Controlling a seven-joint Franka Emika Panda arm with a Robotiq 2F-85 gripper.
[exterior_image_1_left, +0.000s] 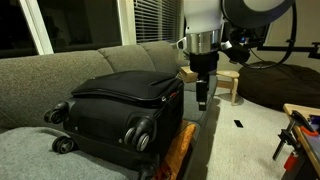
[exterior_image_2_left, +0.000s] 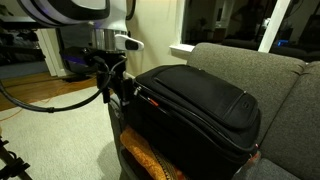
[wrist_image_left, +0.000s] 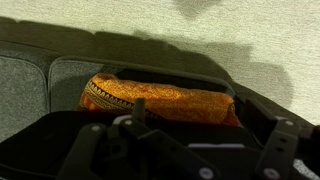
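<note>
A black suitcase (exterior_image_1_left: 125, 115) with wheels lies on the grey sofa; exterior view 2 shows its other side (exterior_image_2_left: 195, 105). Orange patterned cloth (wrist_image_left: 165, 100) lies beside it near the sofa's front edge, and part of this cloth (exterior_image_2_left: 148, 158) shows below the case. My gripper (exterior_image_1_left: 203, 95) hangs pointing down in the air at the suitcase's floor-side end. In the wrist view the gripper is open, with the cloth visible beyond its fingers and nothing held.
Sofa cushions (exterior_image_1_left: 45, 88) and backrest stand behind the suitcase. Pale carpet (exterior_image_1_left: 245, 145) is open in front, with a small dark object (exterior_image_1_left: 238, 124) on it. A wooden table (exterior_image_1_left: 305, 125) edges in at the right.
</note>
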